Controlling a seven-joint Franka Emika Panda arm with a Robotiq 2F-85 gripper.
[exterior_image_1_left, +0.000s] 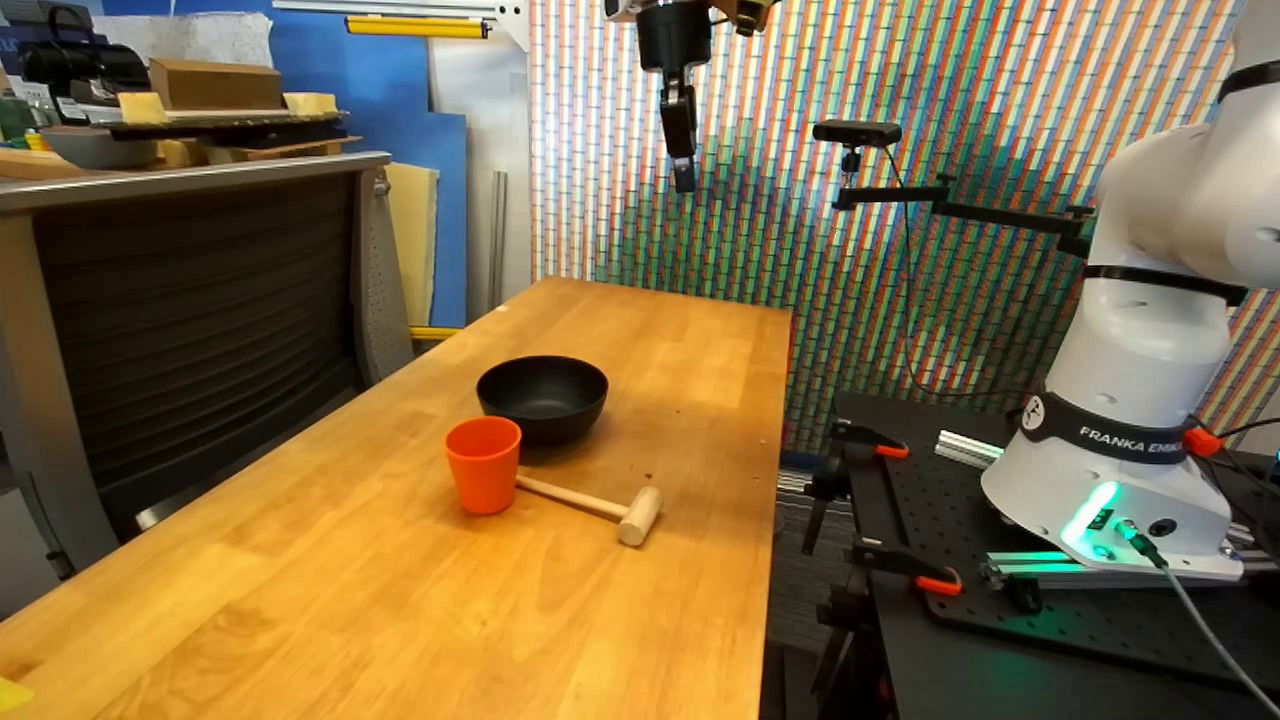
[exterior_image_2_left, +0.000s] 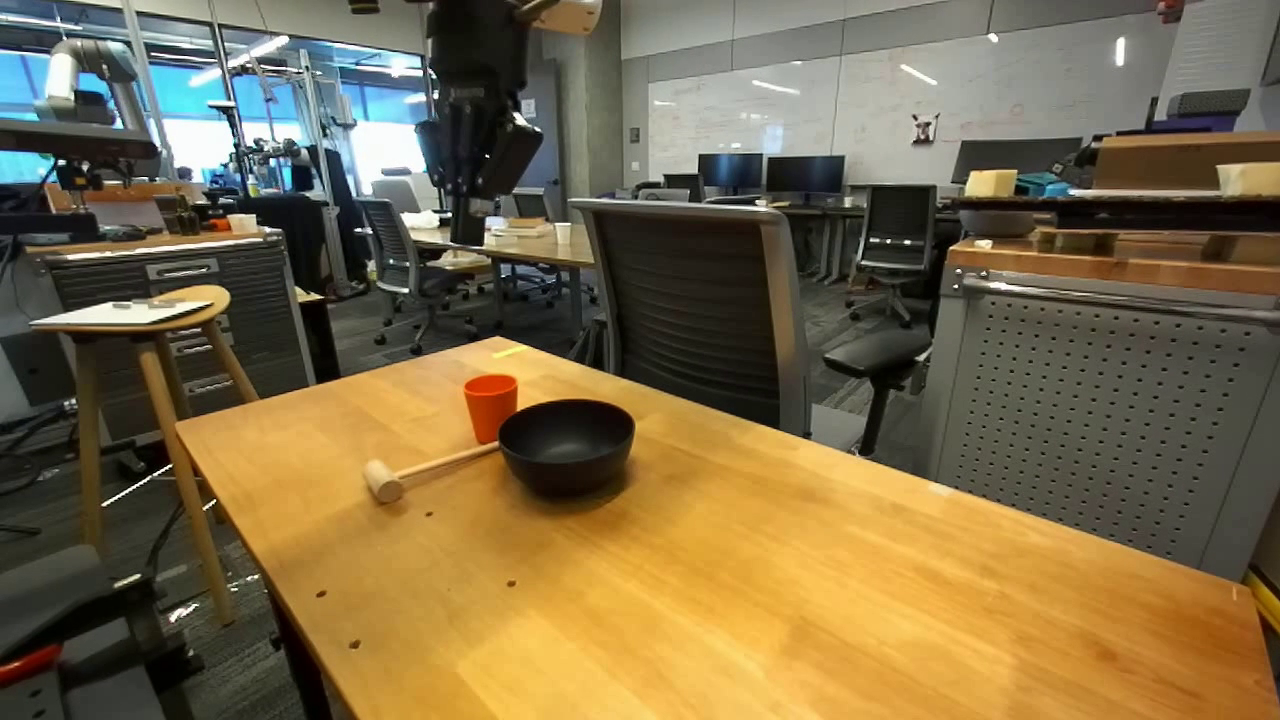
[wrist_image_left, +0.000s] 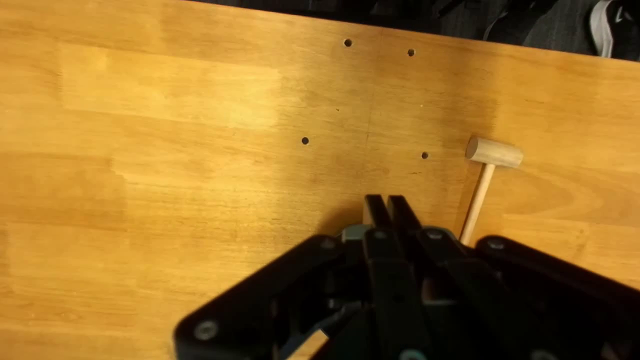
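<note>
My gripper (exterior_image_1_left: 684, 178) hangs high above the table, clear of everything on it. In the wrist view the fingers (wrist_image_left: 376, 210) stand almost together, and no object shows between them. An orange cup (exterior_image_1_left: 483, 468) stands upright on the table. Close beside it is a black bowl (exterior_image_2_left: 567, 442), whose inside looks empty. A wooden mallet (wrist_image_left: 494, 152) lies flat, its handle end reaching toward the cup and bowl. My gripper's body hides most of the bowl in the wrist view, and the cup cannot be made out there.
The wooden table (exterior_image_2_left: 864, 588) has wide bare areas around these objects. A dark office chair (exterior_image_2_left: 708, 312) stands along one long side. The robot's base (exterior_image_1_left: 1104, 480) is mounted beyond the opposite edge. A camera on an arm (exterior_image_1_left: 857, 132) stands behind.
</note>
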